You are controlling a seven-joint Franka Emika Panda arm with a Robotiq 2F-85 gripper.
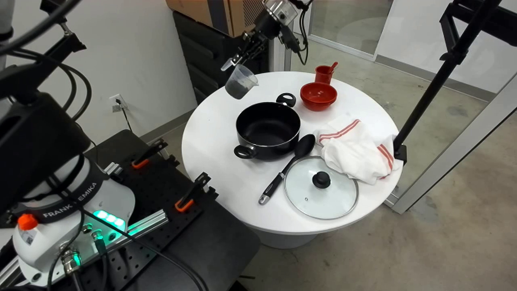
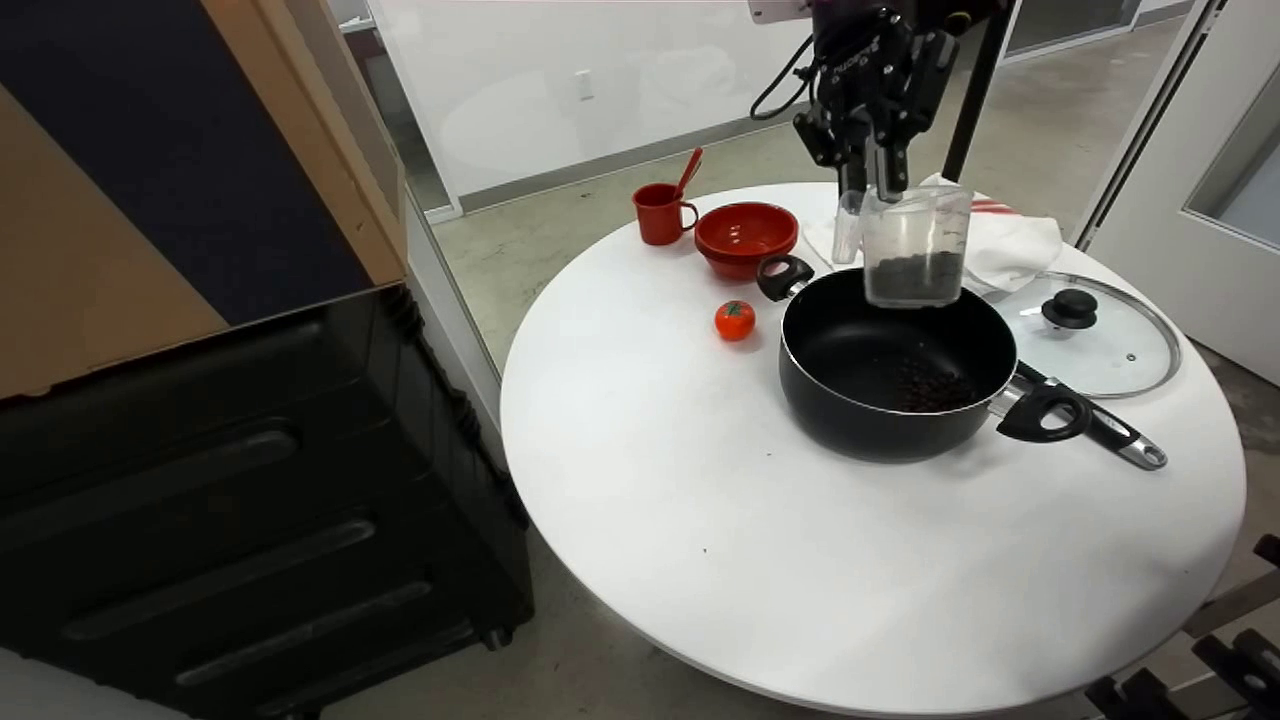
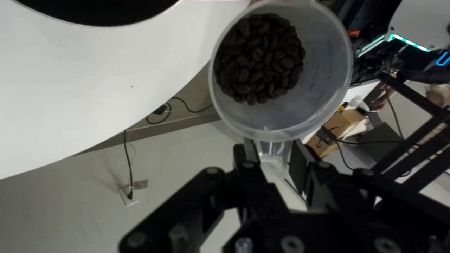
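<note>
A clear plastic measuring cup (image 3: 325, 80) holds dark brown beans (image 3: 259, 59), gathered at one side of its bottom. My gripper is shut on the cup's handle (image 3: 272, 147). In the first exterior view the cup (image 1: 241, 82) hangs tilted, above and to the left of a black pot (image 1: 267, 125). Seen from the second exterior view, the cup overlaps the far side of the pot (image 2: 840, 402). Some dark reddish beans (image 2: 930, 386) lie on the pot's floor.
Red bowls (image 1: 318, 95) and a red cup (image 1: 323, 74) stand beyond the pot, near a tomato (image 2: 734, 319). A black spoon (image 1: 286, 169), glass lid (image 1: 310, 199) and towel (image 1: 356, 150) lie on its other side. The table's near left (image 2: 648, 480) is bare.
</note>
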